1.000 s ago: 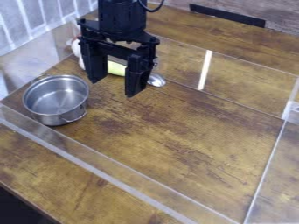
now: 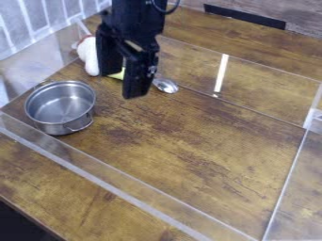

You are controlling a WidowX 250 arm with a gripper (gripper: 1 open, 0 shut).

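My black gripper (image 2: pixel 131 75) hangs in the upper left-centre of the camera view, open, above the wooden surface behind and right of a steel bowl (image 2: pixel 60 104). Behind the gripper, partly hidden by it, are a white object (image 2: pixel 86 53), a small yellow-green object (image 2: pixel 116 75) and a silver spoon-like item (image 2: pixel 167 86).
The wooden table (image 2: pixel 201 151) is clear across the middle and right. Transparent low edges (image 2: pixel 306 160) run along the sides and front. A white strip (image 2: pixel 221 73) lies at the back right, and a white slatted rail stands at the top left.
My gripper has turned and risen slightly, shifting a little up and away from the table's front. The bowl and the other objects look unmoved.
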